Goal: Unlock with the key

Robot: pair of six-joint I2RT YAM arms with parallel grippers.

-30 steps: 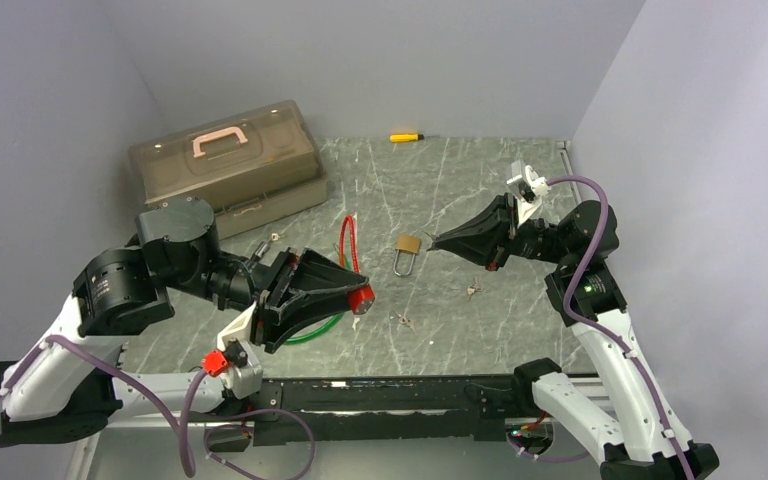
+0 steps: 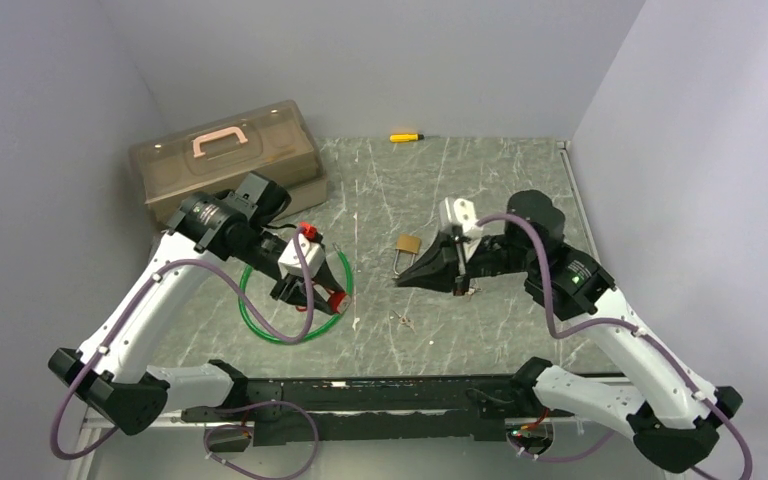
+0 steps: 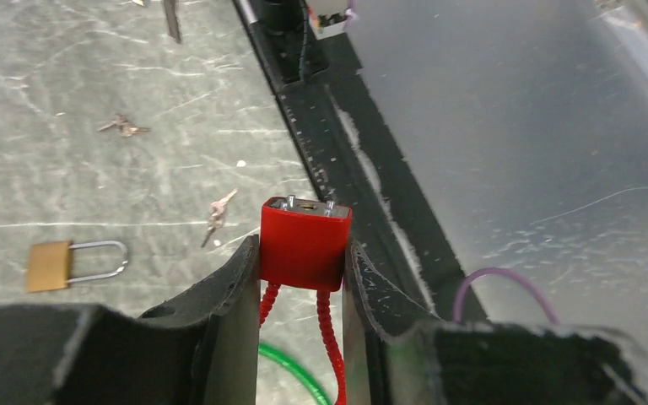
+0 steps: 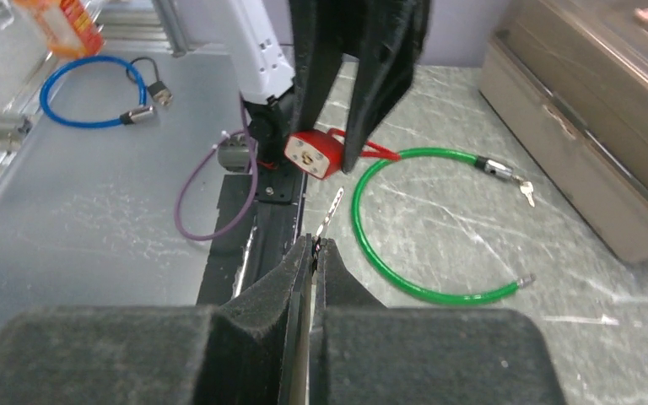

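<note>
My left gripper is shut on a red lock body with a braided red cord; in the right wrist view the lock's keyhole face (image 4: 308,156) points toward me. My right gripper is shut on a thin silver key (image 4: 331,211), its blade pointing up toward the red lock, apart from it. A brass padlock (image 3: 49,266) and loose keys (image 3: 218,211) lie on the grey worktop between the arms.
A green cable lock (image 4: 439,295) lies on the left of the worktop, a lidded toolbox (image 2: 230,160) at the back left, a yellow screwdriver (image 2: 405,138) at the back. Walls (image 2: 680,200) enclose the sides.
My left gripper has turned and drawn back from the front with the red lock, now tilted. My right gripper has moved left and lower, toward the middle, with the key.
</note>
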